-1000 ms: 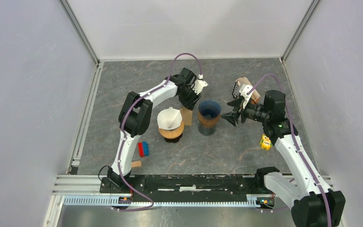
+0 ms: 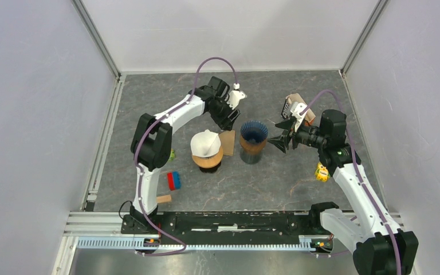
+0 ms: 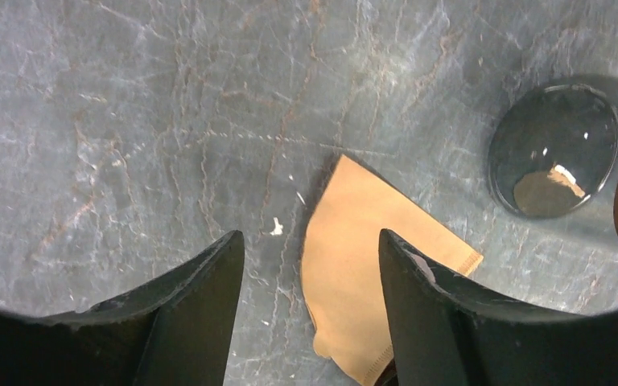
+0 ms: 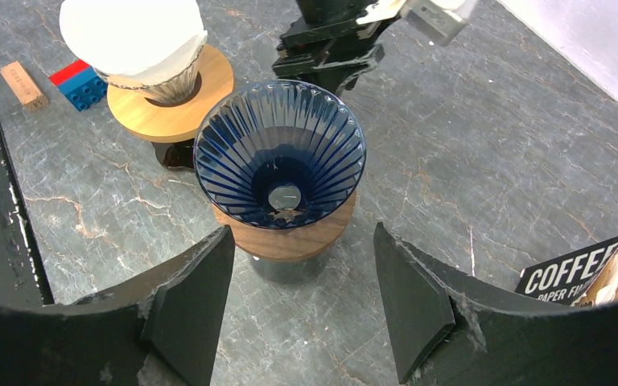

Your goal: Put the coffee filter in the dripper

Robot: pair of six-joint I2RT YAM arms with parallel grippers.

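Observation:
A flat brown paper filter [image 2: 227, 143] lies on the table between the two drippers. In the left wrist view the filter [image 3: 370, 257] shows below my left gripper, which is open with nothing between its fingers. The blue ribbed dripper [image 2: 254, 132] with a wooden collar sits upright on a glass carafe; looking into the dripper [image 4: 280, 153] from the right wrist view, I see it empty. My right gripper stands open just right of that dripper, its fingers apart and empty.
Another dripper with a wooden collar [image 2: 208, 161] holds white paper [image 2: 205, 143]. A box of coffee paper filters [image 4: 571, 269] stands at the back right. A red-and-blue block [image 2: 173, 180], a wooden block [image 2: 164, 199] and a yellow object [image 2: 322, 172] lie around. The back left is clear.
My left gripper has drawn back to the left and slightly away from the filter. The filter has shifted a little to the right since a second ago. The right arm looks the same.

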